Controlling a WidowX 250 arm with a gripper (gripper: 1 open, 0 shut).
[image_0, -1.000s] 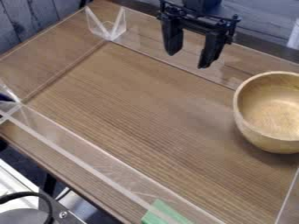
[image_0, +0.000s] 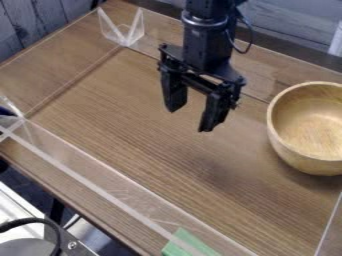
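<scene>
The black gripper (image_0: 194, 100) hangs from the top centre over the wooden tray floor, its two fingers spread apart, with nothing visible between them. To its right sits a large tan bowl (image_0: 305, 140), apart from the fingers and partly cut off by the frame's edge.
The wooden surface (image_0: 134, 160) is bare left of and below the gripper, bordered by clear plastic walls. A green piece (image_0: 187, 243) lies at the bottom edge. Dark equipment (image_0: 27, 240) fills the lower left corner.
The gripper has come forward from the back of the tray, down in the picture and to the left, over the middle. The bowl has not moved.
</scene>
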